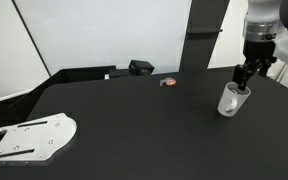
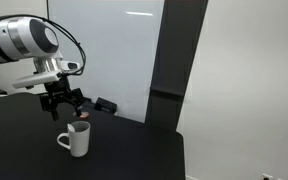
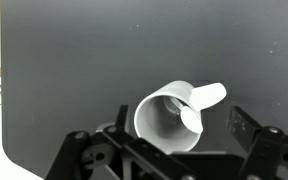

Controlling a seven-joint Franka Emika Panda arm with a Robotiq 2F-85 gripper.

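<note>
A white mug (image 1: 233,99) stands upright on the dark table, its handle toward the near left in exterior view 1. Inside the mug a slim white object (image 3: 191,119) leans against the wall; what it is I cannot tell. The same white mug (image 2: 79,142) shows in exterior view 2. Just above its rim hangs my gripper (image 1: 242,83), pointing down and open. In the wrist view the gripper has its fingers apart on either side of the mug, with the white object between them but not visibly gripped.
A white slotted plate (image 1: 31,139) lies at the table's left edge. Toward the back are a small orange-and-grey item (image 1: 168,82) and a black box (image 1: 141,67). The middle of the table is bare.
</note>
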